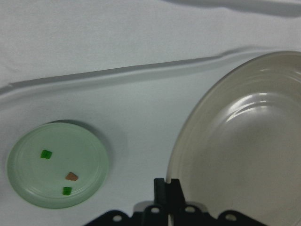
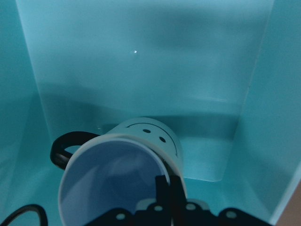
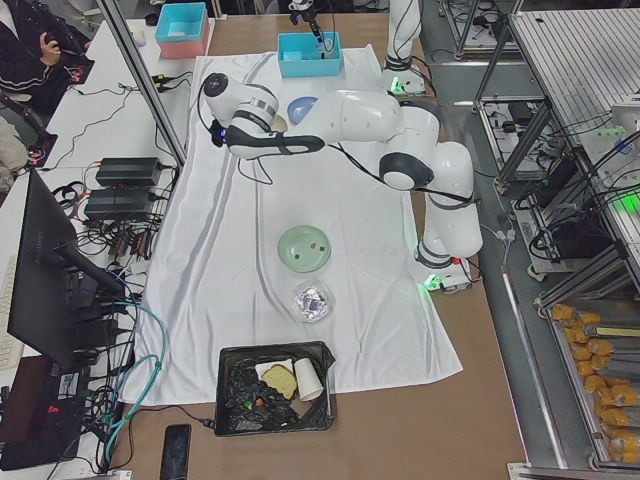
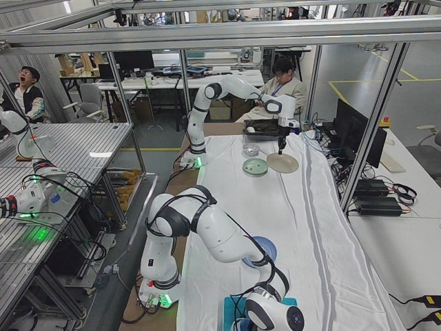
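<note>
My left gripper is shut on the rim of a beige plate [image 1: 244,141]. In the right camera view the plate [image 4: 282,163] hangs at the far end of the cloth, beside a green plate [image 4: 255,167] with small green and brown bits. My right gripper is shut on the rim of a white mug [image 2: 113,179] with a blue inside and black handle, inside a turquoise bin [image 2: 150,61]. A printed face [image 2: 150,132] is on the outside of that mug.
A blue plate [image 3: 301,108] lies near the bin. A clear bowl of shiny contents [image 3: 311,301] and a black lined tray [image 3: 230,390] with bread and a cup stand beyond the green plate. A monitor and cables [image 3: 45,300] border the cloth.
</note>
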